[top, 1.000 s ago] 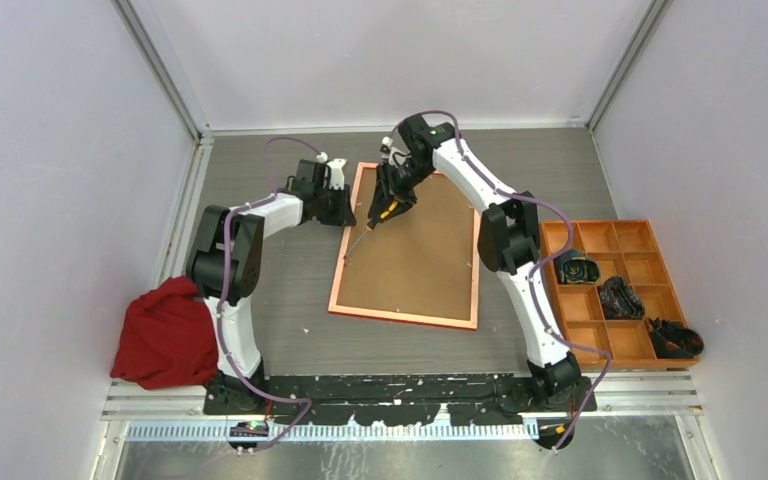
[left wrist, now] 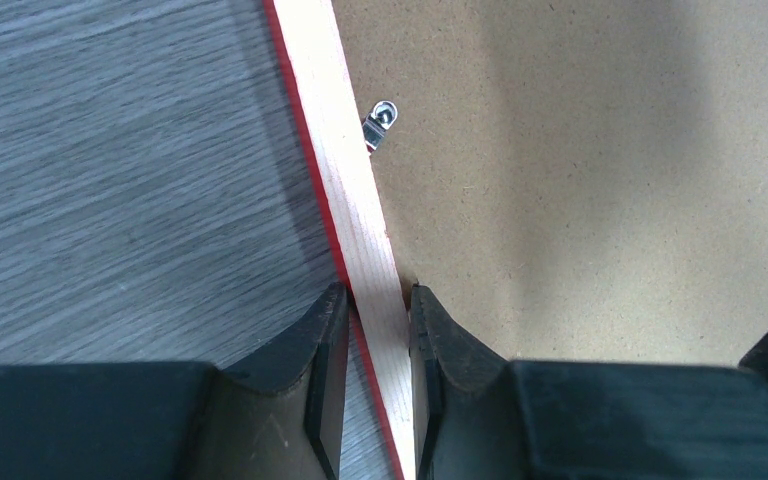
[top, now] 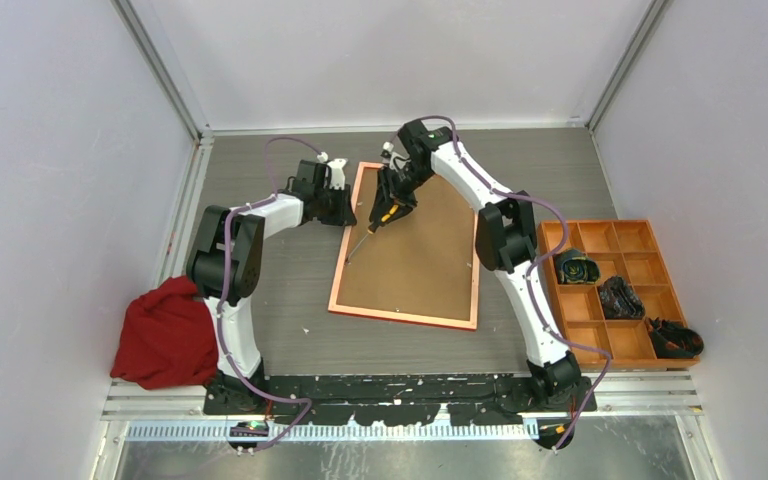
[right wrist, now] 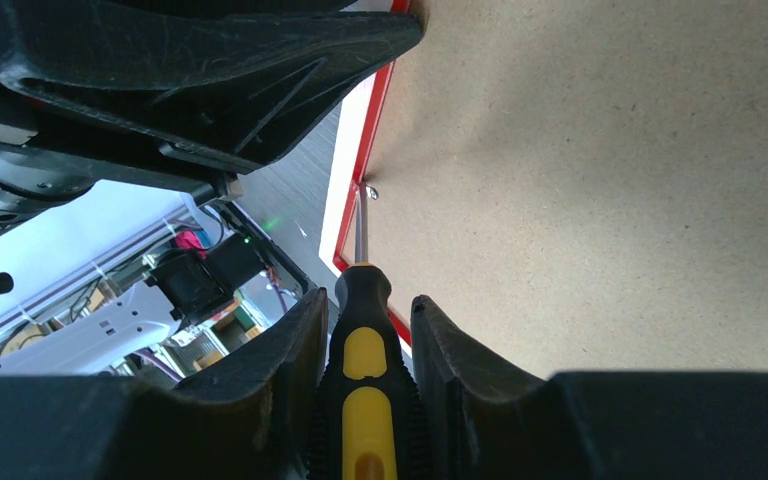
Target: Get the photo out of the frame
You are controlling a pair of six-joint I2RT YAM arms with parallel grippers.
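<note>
The picture frame (top: 405, 319) lies on the table with its brown backing board (top: 420, 260) facing up; no photo shows. My left gripper is shut on the frame's left side bar (left wrist: 345, 170), one finger on each side of it. A small metal clip (left wrist: 380, 118) sits at that bar's inner edge. Above the board, my right gripper is shut on the black and yellow handle of a screwdriver (right wrist: 365, 355). Its shaft slants down to the left bar, where the tip is beside a metal clip (right wrist: 371, 192); whether they touch I cannot tell.
An orange compartment tray (top: 650, 240) with several dark rolled items stands at the right. A red cloth (top: 167, 335) lies at the far left. Grey table (top: 300, 330) is bare in front of the frame.
The right gripper and screwdriver have shifted very slightly, the tip staying near the left bar. The left arm and the frame have kept still.
</note>
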